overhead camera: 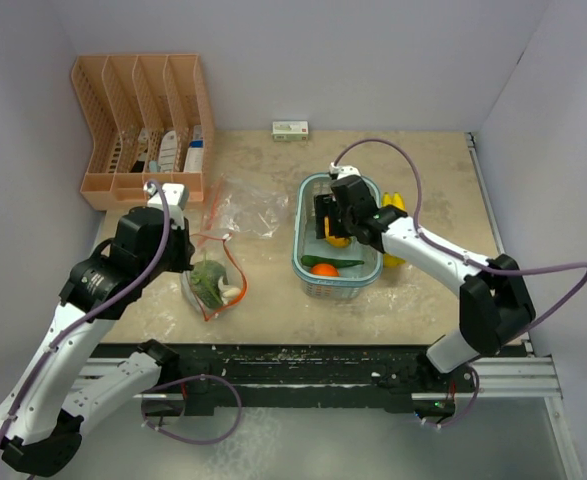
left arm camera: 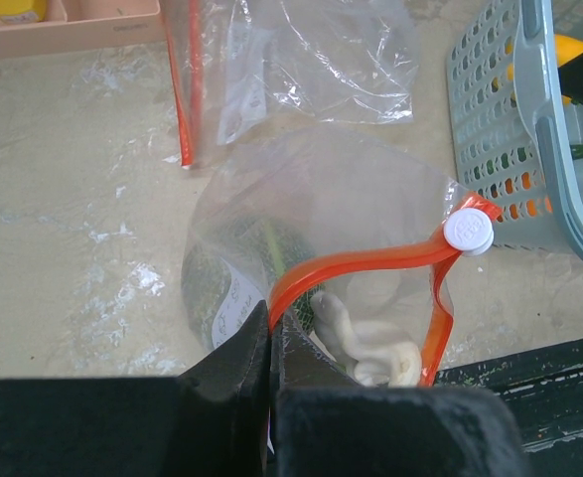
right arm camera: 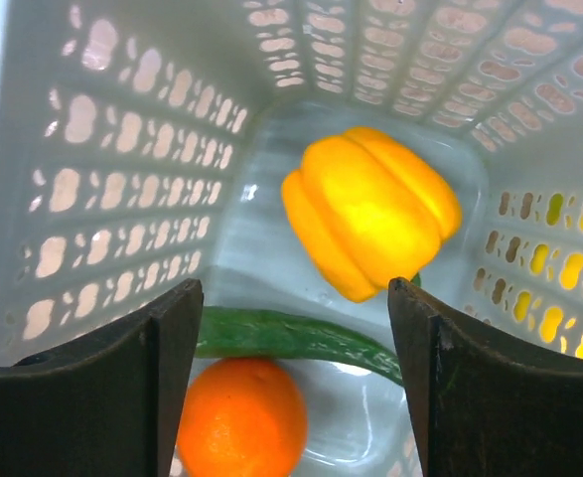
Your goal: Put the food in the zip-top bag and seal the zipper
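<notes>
A clear zip top bag with an orange zipper edge (left arm camera: 356, 260) stands mouth-open, holding leafy green food and pale mushroom-like pieces (left arm camera: 370, 343). My left gripper is shut on the bag's orange edge at one side. In the blue-grey basket (overhead camera: 339, 285) lie a yellow pepper (right arm camera: 365, 204), a green cucumber (right arm camera: 281, 336) and a round orange-red item (right arm camera: 241, 417). Over them inside the basket hangs my right gripper, fingers apart and nothing between them; the pepper lies beyond the fingertips.
Behind the open bag another clear bag (overhead camera: 248, 207) lies flat. A compartmented peach rack (overhead camera: 103, 185) stands at the back left, a small box (overhead camera: 290, 130) at the back. Yellow bananas (overhead camera: 394, 205) lie just right of the basket. The front middle of the table is clear.
</notes>
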